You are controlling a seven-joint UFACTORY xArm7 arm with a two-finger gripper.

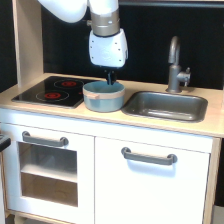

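A blue-grey pot (103, 102) stands on the wooden countertop, between the stove and the sink. Directly over it is my gripper (111, 79), pointing down from the white arm. Its small dark fingers reach down to about the pot's rim or opening. Whether they touch the pot, and how far apart they stand, is too small to make out.
Left of the pot lies a black stove (44, 97) with two red-ringed burners. A grey sink (165, 104) with a tall tap (175, 65) is on the right. Below are a white oven front (41, 137) and a white cabinet door (140, 195) with dark handles.
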